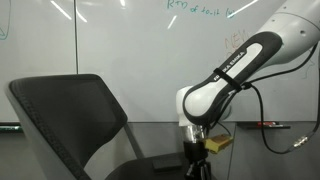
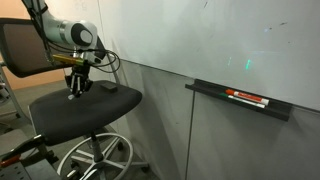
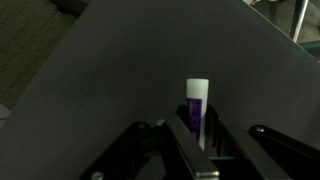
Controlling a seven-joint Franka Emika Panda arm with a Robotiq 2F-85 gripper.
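Observation:
A marker (image 3: 195, 105), white at its end with a purple band, stands out between the dark fingers of my gripper in the wrist view. The gripper is shut on it, and the fingers hide part of its body. Beneath spreads the black seat (image 3: 90, 90) of an office chair. In the second exterior view, my gripper (image 2: 76, 90) is over that seat (image 2: 115, 105); the marker is too small there to make out clearly. The first exterior view has the gripper (image 1: 199, 168) low, right of the chair's backrest (image 1: 75, 120).
A dark block-like object (image 2: 110, 86) lies on the seat near its back edge. On the whiteboard (image 2: 240, 40) wall, a black ledge (image 2: 215, 91) carries a red-and-white marker and a green-and-white one (image 2: 247, 97). A cable (image 1: 262, 110) loops beside the arm.

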